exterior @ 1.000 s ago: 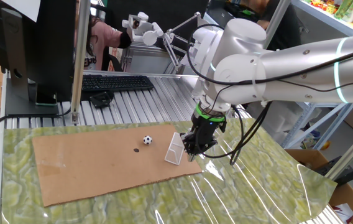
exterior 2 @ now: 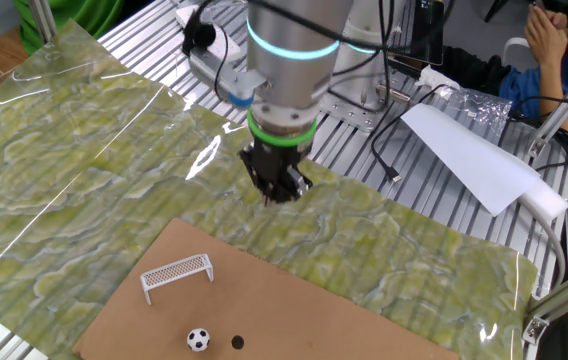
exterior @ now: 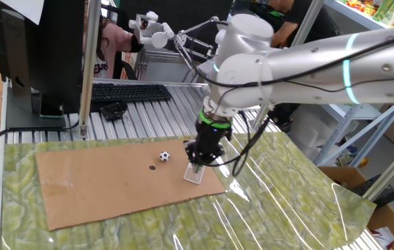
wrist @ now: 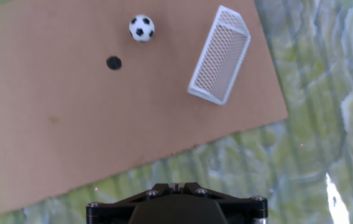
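Observation:
A small black-and-white football (wrist: 142, 28) rests on the brown cardboard sheet (wrist: 58, 124), close to a flat black spot (wrist: 114, 63). To the right of the ball in the wrist view stands a white toy goal (wrist: 220, 55) with a mesh back. My gripper shows at the bottom of that view, its fingertips together with nothing visible between them. In exterior view 2 the gripper (exterior 2: 274, 195) hangs above the green mat, apart from ball and goal. From exterior view 1 the gripper (exterior: 199, 158) overlaps the goal's upper part and hides it.
A green marbled mat (exterior 2: 384, 245) surrounds the cardboard. Behind it, a keyboard (exterior: 131, 92) and a monitor stand (exterior: 18, 76) occupy the slatted table. Black cables loop beside the arm. A white sheet (exterior 2: 469, 150) lies near the arm's base. Most of the cardboard is bare.
In exterior view 1 my arm and gripper have moved left, and the gripper now covers the goal's top. The ball and goal have stayed in place.

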